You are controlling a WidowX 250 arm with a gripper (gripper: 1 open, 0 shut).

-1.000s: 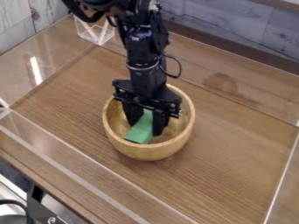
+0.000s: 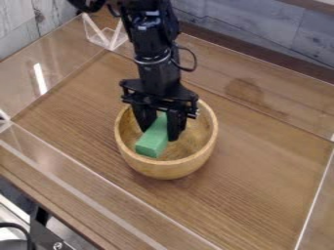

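A green block (image 2: pixel 152 140) is held at its upper end by my black gripper (image 2: pixel 159 120), which is shut on it. The block is tilted, inside a round wooden bowl (image 2: pixel 167 168) in the middle of the view, and hangs over the bowl's floor. The gripper's body reaches down from the top of the view, and the fingertips are partly hidden in shadow.
The wooden table (image 2: pixel 252 186) is clear around the bowl. A pale wall (image 2: pixel 274 29) runs along the back right. Clear plastic pieces (image 2: pixel 102 29) stand at the table's upper left edge, and dark cables lie at the lower left.
My gripper has risen a little and shifted slightly left, with the green block moving up along with it. The bowl has stayed in place.
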